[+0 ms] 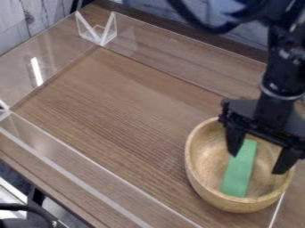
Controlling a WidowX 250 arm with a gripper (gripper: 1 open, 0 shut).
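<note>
My gripper [259, 139] is at the right of the view, dark and somewhat blurred, its fingers open over a wooden bowl [202, 160]. Its fingertips reach down to the bowl's upper part, one on each side. Inside the bowl lies a green oblong object [238, 169], below and between the fingers, with its lower part in clear view.
A wide wooden table [107, 116] is mostly clear to the left. A clear plastic item [99, 28] stands at the far top left. A dark cable shows at the bottom left corner.
</note>
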